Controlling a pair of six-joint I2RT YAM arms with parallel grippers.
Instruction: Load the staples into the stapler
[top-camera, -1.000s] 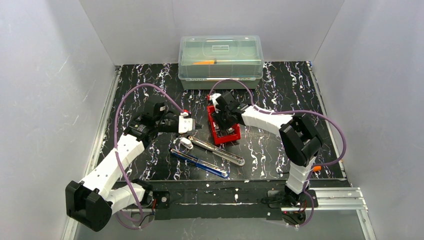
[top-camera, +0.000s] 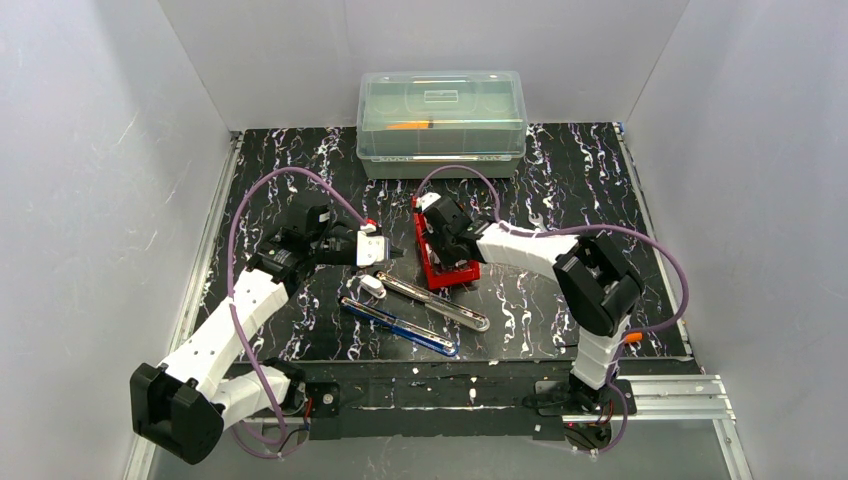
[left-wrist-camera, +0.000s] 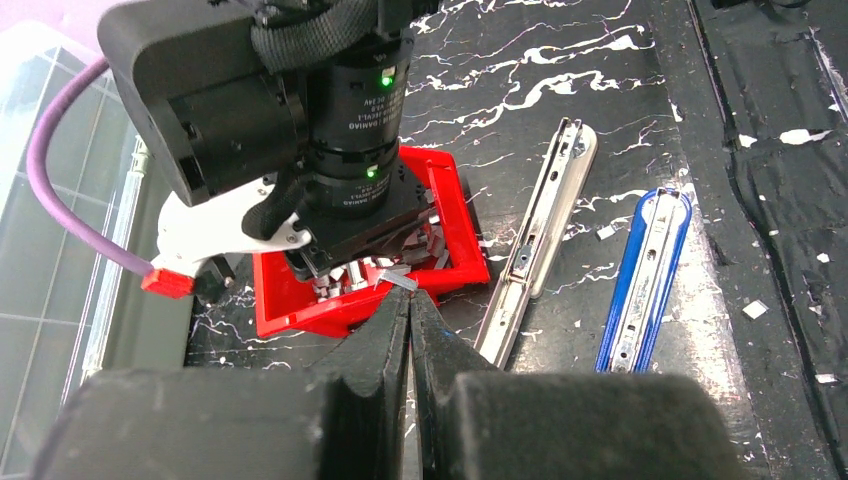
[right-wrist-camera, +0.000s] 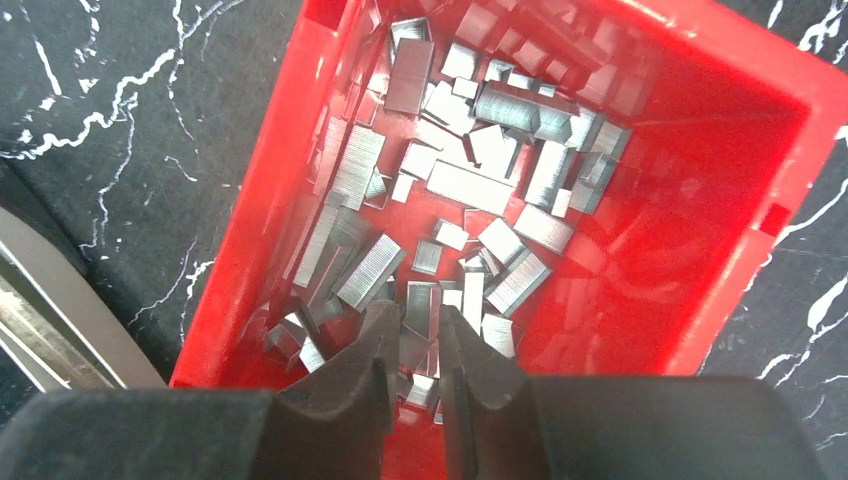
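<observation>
A red bin (top-camera: 473, 272) stands mid-table, and in the right wrist view many silver staple strips (right-wrist-camera: 470, 188) lie loose in it. My right gripper is inside or just over the bin, fingers parted, with a staple strip visible in the gap; they do not look closed on it. Left of the bin my left gripper (top-camera: 397, 252) is shut. A small silver strip (left-wrist-camera: 398, 281) shows right at its tips, against the bin's rim; whether it is held I cannot tell. Below lie a grey stapler (top-camera: 440, 304) and a blue stapler (top-camera: 398, 326), their metal channels facing up.
A small white object (top-camera: 372, 286) lies beside the grey stapler's upper end. A lidded translucent box (top-camera: 440, 130) occupies the back. An orange-handled item (top-camera: 632, 338) is at front right, partly behind the right arm's cable. Bare table shows right of the bin.
The right arm has shifted slightly left over the bin since a second ago. The left arm, bin and staplers look unchanged.
</observation>
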